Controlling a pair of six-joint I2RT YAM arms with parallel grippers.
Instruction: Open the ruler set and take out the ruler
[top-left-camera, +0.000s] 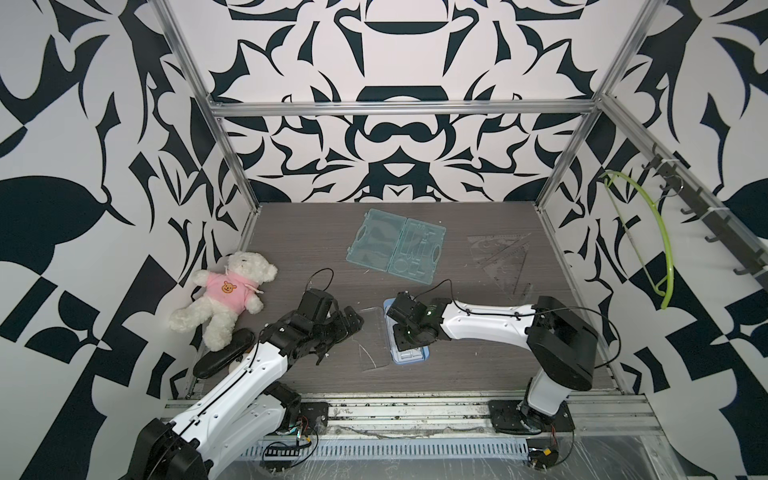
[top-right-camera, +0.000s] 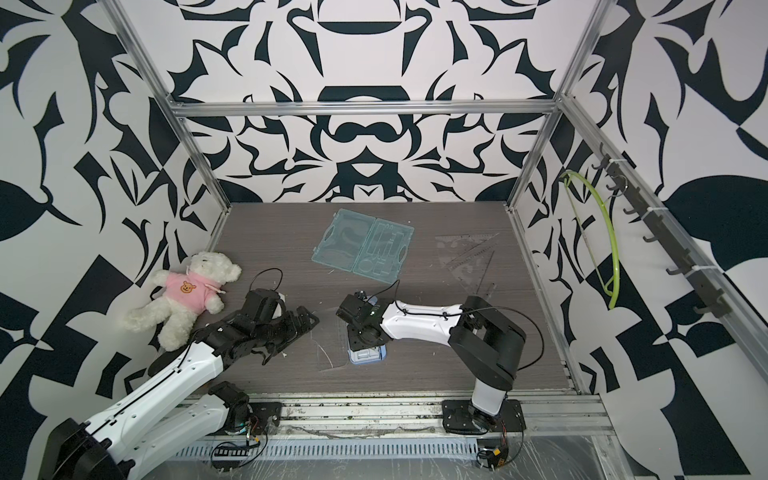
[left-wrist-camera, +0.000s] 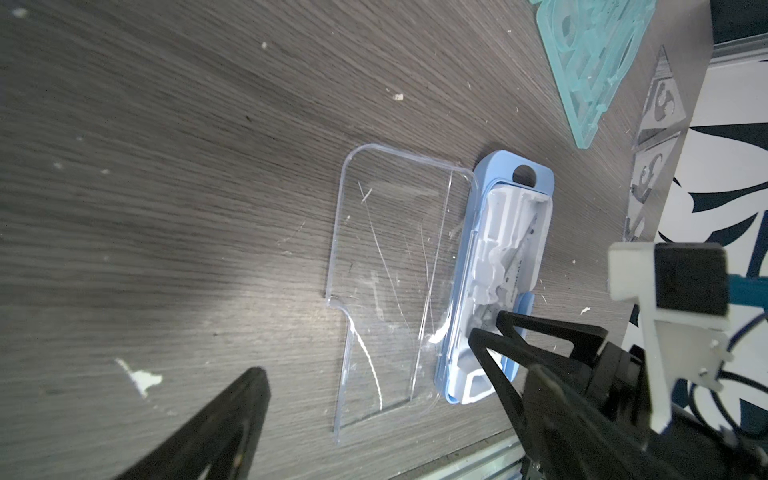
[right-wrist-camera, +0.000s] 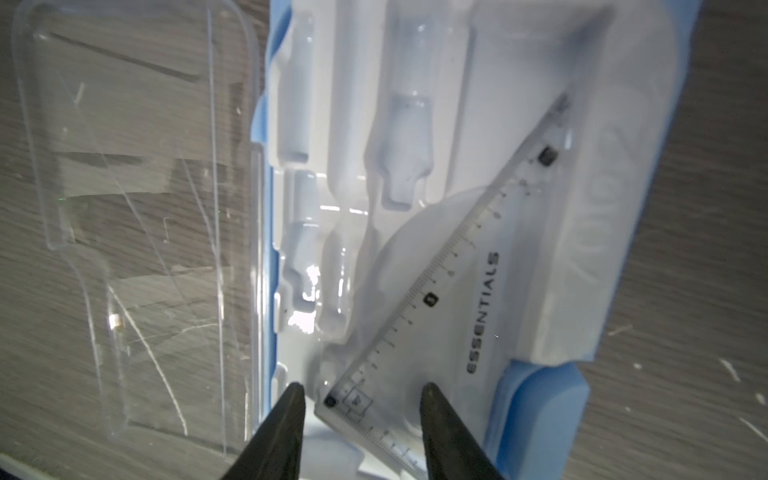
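The blue ruler case lies open near the front centre, its clear lid folded out to the left. Inside the white tray, a transparent ruler piece with printed scale lies diagonally. My right gripper is open just over the lower part of the tray, its fingers either side of the ruler's lower corner; whether they touch it I cannot tell. My left gripper stands open above the table to the left of the lid.
A teal open case lies at the back centre. Transparent set squares lie at the right. A white teddy bear and a black pouch are at the left. The back left of the table is clear.
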